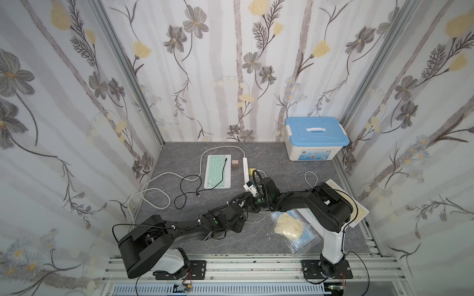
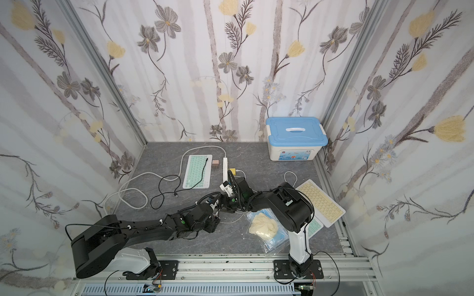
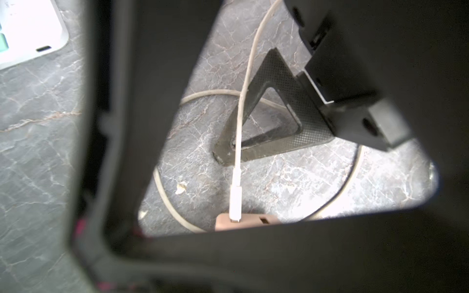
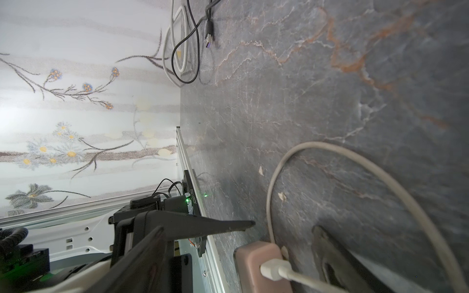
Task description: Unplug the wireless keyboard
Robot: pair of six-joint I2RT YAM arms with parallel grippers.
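Observation:
Both grippers meet at mid-table, the left gripper (image 1: 242,203) just left of and below the right gripper (image 1: 251,197). Close under them in the left wrist view, a pink charger block (image 3: 246,219) has a white cable plug (image 3: 235,200) in it, its cable running upward. In the right wrist view the same pink block (image 4: 256,263) sits near the right gripper's open fingers. Whether the left gripper is open or shut is unclear in these views. A mint keyboard (image 1: 217,171) lies at back centre with a black cable across it; other keyboards (image 2: 321,202) lie at right, partly covered.
A white power strip (image 1: 246,167) with a pale cable stands behind the grippers. A blue-lidded box (image 1: 316,135) occupies the back right. A bag with cream dough (image 1: 288,226) lies front right. Loose cables cover the left side; the front-left table is mostly occupied by the left arm.

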